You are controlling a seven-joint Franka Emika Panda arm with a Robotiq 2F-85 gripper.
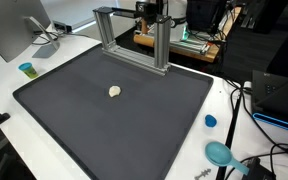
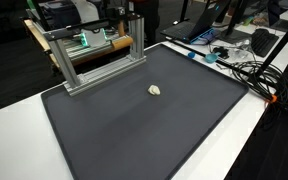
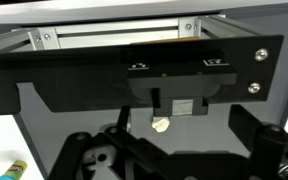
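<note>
My gripper is at the bottom of the wrist view, its dark fingers apart with nothing visible between them. Just beyond it runs a black bar (image 3: 79, 85) with bolts at its right end, and a dark block with a pale metallic patch (image 3: 183, 107) at its middle. A small cream-coloured lump (image 1: 114, 91) lies on the dark grey mat (image 1: 94, 125); it also shows below the bar in the wrist view. In the exterior views the fingers cannot be made out.
An aluminium-railed frame (image 2: 106, 72) stands at one edge of the mat. A cup with green and blue (image 1: 28, 70) is on the white table. Off the mat lie a blue piece (image 1: 210, 121), a turquoise round item (image 1: 222, 155) and cables. Most of the mat is clear.
</note>
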